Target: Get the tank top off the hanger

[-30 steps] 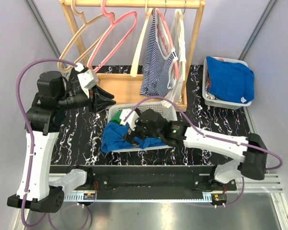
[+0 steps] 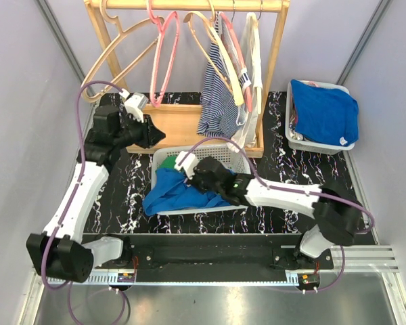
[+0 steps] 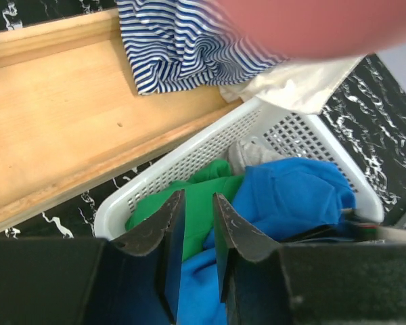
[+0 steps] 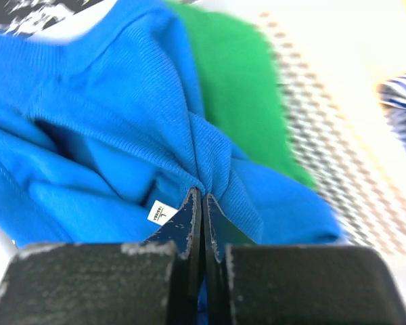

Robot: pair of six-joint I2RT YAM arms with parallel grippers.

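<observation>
A striped tank top (image 2: 218, 95) hangs on the wooden rack among hangers, a pink hanger (image 2: 240, 61) beside it; its striped hem shows in the left wrist view. My left gripper (image 2: 155, 135) is raised left of the tank top, fingers part open in the left wrist view, nothing between them. My right gripper is shut, down on blue cloth (image 4: 122, 101) in the middle basket; whether it pinches any cloth is unclear.
The middle basket (image 3: 149, 176) also holds green cloth (image 3: 196, 203). A second basket (image 2: 301, 139) with blue cloth stands back right. Empty hangers (image 2: 162, 40) hang over the wooden tray (image 2: 166, 122).
My left gripper has moved slightly right. The pink and pale hangers on the rack have swung. My right arm has shifted about over the middle basket.
</observation>
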